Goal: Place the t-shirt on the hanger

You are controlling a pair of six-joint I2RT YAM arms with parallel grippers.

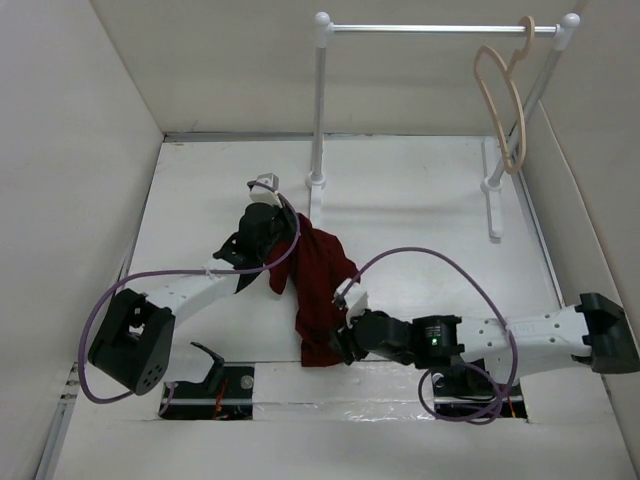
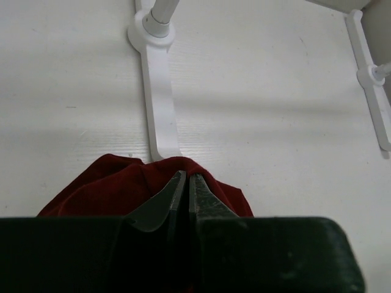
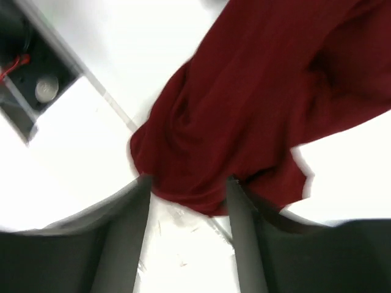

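The dark red t-shirt (image 1: 315,280) lies in folds on the white floor, stretching from the left rack foot toward the front edge. My left gripper is shut at its upper end, with red cloth right at the fingertips; whether cloth is between them is hard to tell. My right gripper is part open above the lower end of the shirt, its view blurred. The wooden hanger (image 1: 500,100) hangs at the right of the rack's bar.
The white rack (image 1: 440,30) stands at the back, with feet (image 2: 160,104) on the floor. Free floor lies right and left of the shirt. Enclosure walls bound both sides.
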